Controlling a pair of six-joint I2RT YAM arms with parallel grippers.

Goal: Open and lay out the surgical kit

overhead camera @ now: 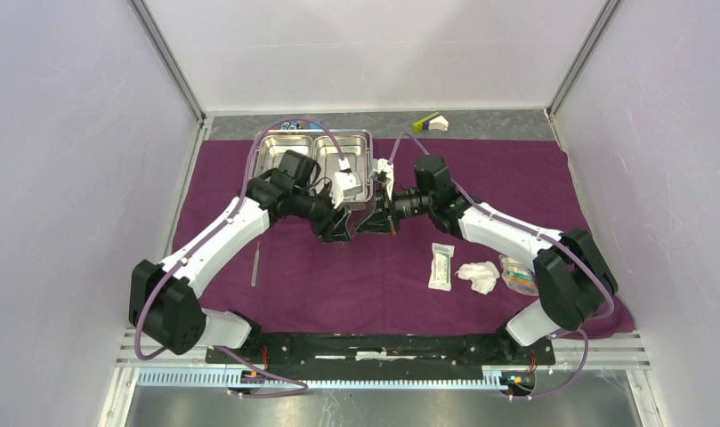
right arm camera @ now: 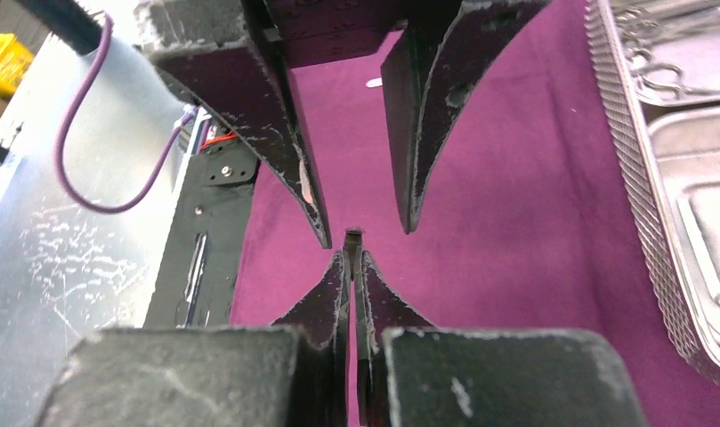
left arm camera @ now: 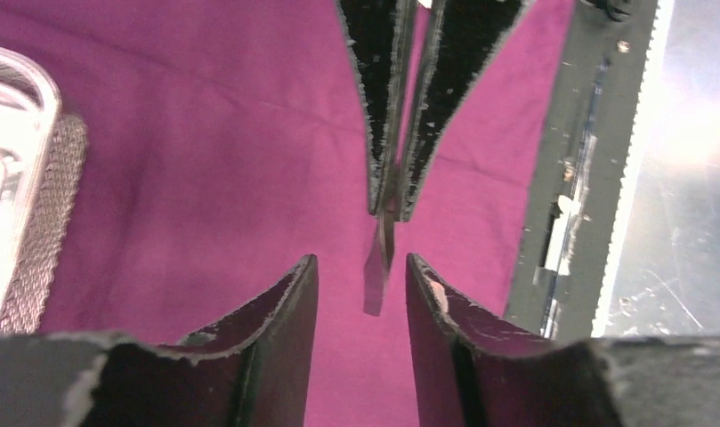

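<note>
My left gripper and right gripper face each other above the purple cloth, in front of the steel tray (overhead camera: 343, 151). The left one stands open, its fingertips apart around the end of a thin flat metal instrument (left arm camera: 378, 271). The right one is shut on that instrument, which pokes out from its tips. In the right wrist view scissor-like tools (right arm camera: 667, 76) lie in the tray's compartment. Another thin metal instrument (overhead camera: 255, 265) lies on the cloth at the left.
A white packet (overhead camera: 440, 267), crumpled white material (overhead camera: 478, 276) and a bagged item (overhead camera: 520, 277) lie at the right front. Small objects (overhead camera: 432, 122) stand on the grey strip behind the cloth. Side walls bound the area.
</note>
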